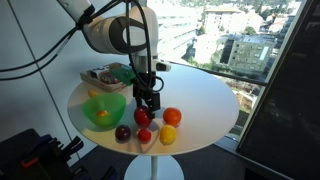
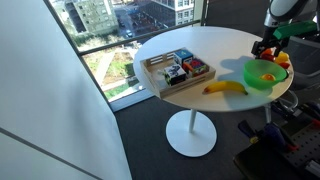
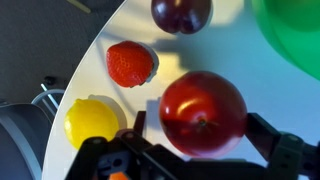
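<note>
A shiny red apple (image 3: 203, 115) sits on the white round table, large under my gripper in the wrist view. The fingers stand open, one finger to each side of the apple; whether either touches it I cannot tell. In exterior view 1 the gripper (image 1: 148, 104) points down right over the apple (image 1: 143, 119), hiding part of its top. A green bowl (image 1: 96, 110) with some orange-coloured fruit inside is left of the apple.
A dark plum (image 1: 122, 133), a strawberry (image 1: 144, 135), a yellow lemon (image 1: 169, 132) and an orange fruit (image 1: 173, 114) lie close around. A wooden tray (image 2: 153, 76) of small boxes and a banana (image 2: 226, 88) lie beyond the bowl. The table's far right side is clear.
</note>
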